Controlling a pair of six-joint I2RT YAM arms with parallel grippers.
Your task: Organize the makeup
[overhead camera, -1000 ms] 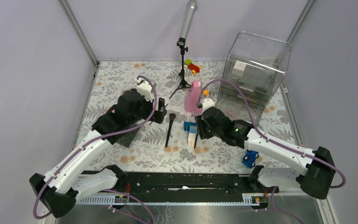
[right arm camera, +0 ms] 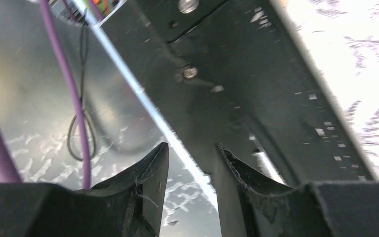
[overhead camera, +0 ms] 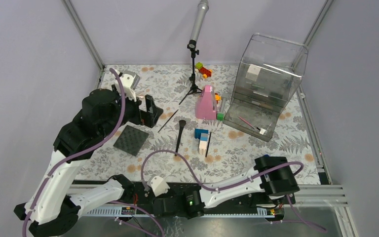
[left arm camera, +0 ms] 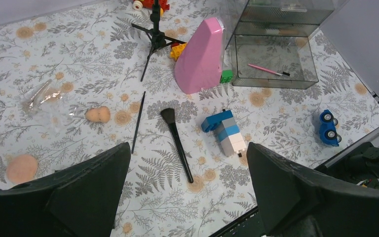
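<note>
My left gripper [overhead camera: 150, 112] hangs open over the left-middle of the table, nothing between its fingers. In the left wrist view, a large makeup brush [left arm camera: 177, 145], a thin stick [left arm camera: 138, 121], a blue-and-white block item [left arm camera: 230, 135], a peach puff [left arm camera: 97, 114] and a pink case [left arm camera: 197, 59] lie on the table. The clear organizer [overhead camera: 271, 79] has a pink brush [left arm camera: 264, 68] in its lower compartment. My right gripper is down over the dark front edge, fingers slightly apart, nothing visible between them.
A black tripod [overhead camera: 193, 84] stands at the back, with colourful toys [overhead camera: 205, 71] beside it. A dark square mat [overhead camera: 131, 139] lies at left. A blue toy car [left arm camera: 328, 128] is at front right. Patches of bare table surround the brushes.
My left arm has risen and moved back and left. The right arm has swung from the table's middle down toward the front edge.
</note>
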